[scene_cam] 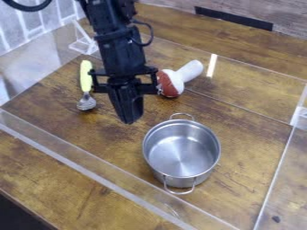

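My black gripper (125, 95) hangs over the middle-left of the wooden table, up and left of a steel pot (181, 153) with two wire handles. It looks shut, with nothing visible between its fingers. A utensil with a pale yellow handle (86, 76) and metal head lies to the left of the gripper. A red and white object (181, 77), resembling a mushroom-shaped toy, lies behind and right of the gripper, partly hidden by it.
A short white strip (213, 66) is on the table at the back. Clear panels or edges border the wooden table (72, 171) at left, front and right. The front left and right of the surface are free.
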